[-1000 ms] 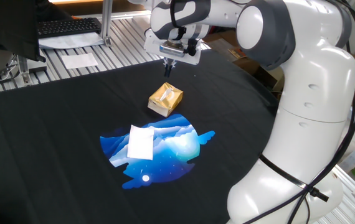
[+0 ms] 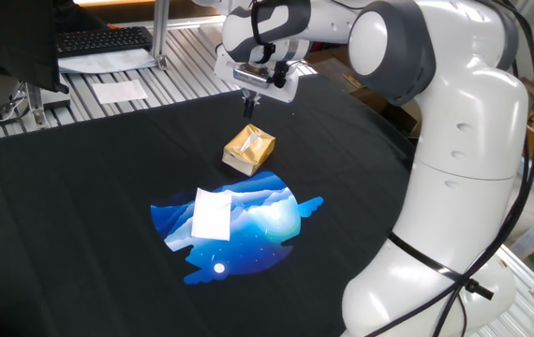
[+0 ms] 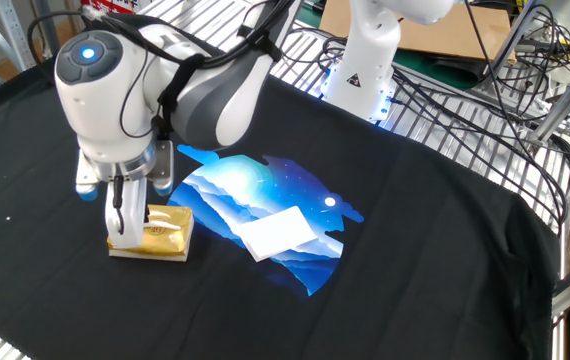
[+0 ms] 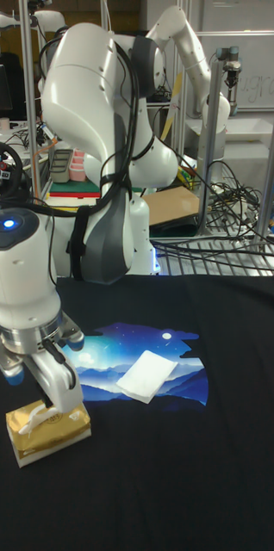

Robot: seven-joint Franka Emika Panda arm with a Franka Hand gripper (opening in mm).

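In exterior view 1 a gold-wrapped packet (image 2: 249, 148) with a pale underside lies on the black cloth, just beyond a blue mountain picture (image 2: 272, 225). My gripper (image 2: 249, 114) hangs near the packet's far side, pointing down. Its dark fingers are close together and look shut, with nothing seen between them. A small gap shows between the fingertips and the packet in that view. The white hand covers part of the packet (image 3: 168, 236) in exterior view 2, and only a bit of the dark fingers shows beside it there. A white paper (image 2: 213, 214) rests on the picture.
Black cloth (image 2: 70, 243) around the packet and picture is mostly clear. Beyond its far edge a keyboard (image 2: 104, 41) and a paper sheet (image 2: 120, 92) lie on the slatted metal surface. Cables (image 3: 465, 130) run behind the arm's base.
In exterior view 1 my gripper has shifted very slightly to the left. The packet, the picture and the white paper have not moved.
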